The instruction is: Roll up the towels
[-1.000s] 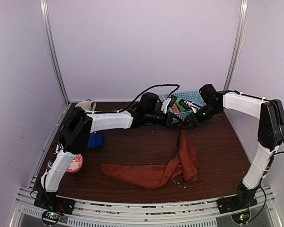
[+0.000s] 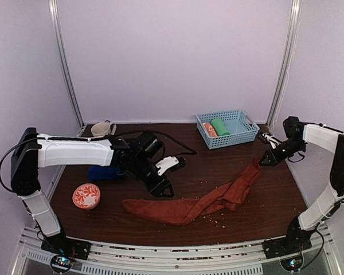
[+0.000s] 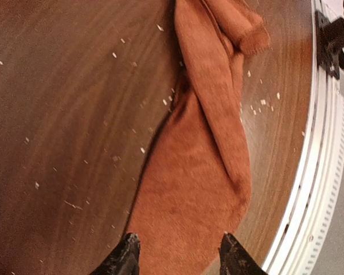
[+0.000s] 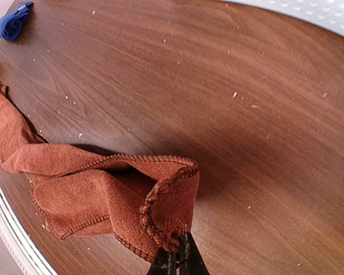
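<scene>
A rust-red towel (image 2: 189, 209) lies crumpled along the front of the dark table, its right end lifted. Shut on that raised end is my right gripper (image 2: 261, 162); in the right wrist view the hemmed edge of the towel (image 4: 74, 192) runs into the closed fingers (image 4: 186, 252). Over the towel's left part hangs my left gripper (image 2: 162, 193), clear of the cloth. Its fingertips (image 3: 126, 252) stand apart in the left wrist view, with the flat towel (image 3: 178, 189) visible below and beyond them and nothing gripped.
A light blue basket (image 2: 236, 139) at the back right holds a green roll (image 2: 219, 127) and an orange one (image 2: 210, 130). A blue cloth (image 2: 105, 172) and a red-white patterned item (image 2: 86, 196) lie at the left; a white cup (image 2: 101, 129) stands behind.
My left gripper has left the raised towel end and come forward over the towel's left part. The right gripper has pulled that end to the right and lowered it.
</scene>
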